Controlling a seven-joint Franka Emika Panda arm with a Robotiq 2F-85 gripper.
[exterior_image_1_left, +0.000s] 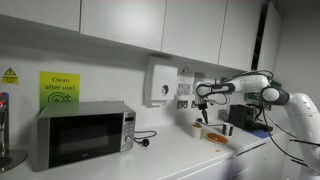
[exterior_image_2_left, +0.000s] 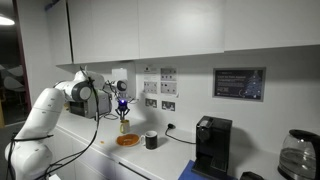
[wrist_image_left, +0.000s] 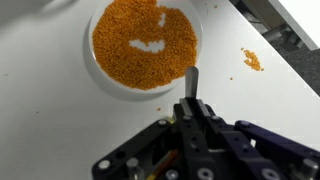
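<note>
In the wrist view, my gripper is shut on a slim grey utensil (wrist_image_left: 191, 82), whose rounded end sticks out past the fingers. What the other end looks like is hidden. Beyond it lies a white plate (wrist_image_left: 95, 62) covered in orange grains (wrist_image_left: 150, 60), with pale bare patches. Exterior view 2 has the gripper (exterior_image_2_left: 123, 110) above a pale container (exterior_image_2_left: 125, 127), behind the plate (exterior_image_2_left: 128, 141). Exterior view 1 shows the gripper (exterior_image_1_left: 203, 104) over the same container (exterior_image_1_left: 196, 131).
Some spilled grains (wrist_image_left: 252, 60) lie beside the plate. A mug (exterior_image_2_left: 151, 140) stands close by on the counter. Farther off are a microwave (exterior_image_1_left: 85, 135), a coffee machine (exterior_image_2_left: 212, 146) and a glass kettle (exterior_image_2_left: 298, 155). Wall cupboards (exterior_image_1_left: 125, 22) hang above.
</note>
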